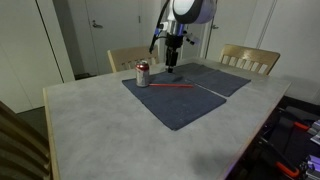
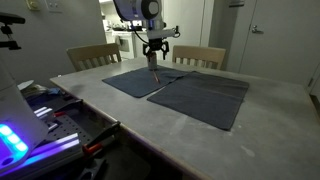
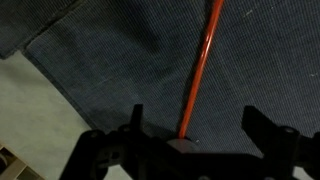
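A thin red-orange stick (image 1: 172,86) lies on the dark cloth (image 1: 185,108) in the first exterior view. My gripper (image 1: 171,69) is above the far part of the cloth, behind the stick. In the wrist view the stick (image 3: 203,60) runs from the top edge down between my two spread fingers. The gripper is open, and neither finger touches the stick there. Its lower end meets a greyish round shape that I cannot identify. A red-and-white can (image 1: 143,74) stands upright at the cloth's left edge.
More dark cloth (image 1: 222,80) covers the table's far right. The pale table (image 1: 95,125) is bare on the left and in front. Wooden chairs (image 1: 248,59) stand around it.
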